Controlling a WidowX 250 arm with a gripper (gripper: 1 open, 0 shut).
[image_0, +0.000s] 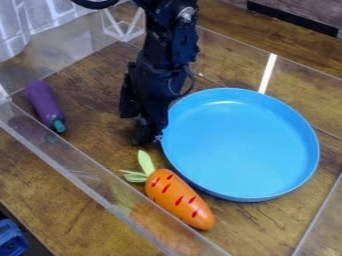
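Note:
My black gripper (144, 112) hangs low over the wooden table, just left of a large blue plate (241, 145), its lower end close to the plate's left rim. Its fingertips are dark and hard to make out, so I can't tell whether it is open or shut, or whether anything is between them. A toy carrot (179, 200) with green leaves lies below the plate. A purple object (44, 103) with a teal tip lies at the left.
A clear plastic wall (80, 185) runs diagonally along the lower left, with a blue item (7, 238) beyond it. The wooden table (94, 140) is bare between the purple object and the carrot.

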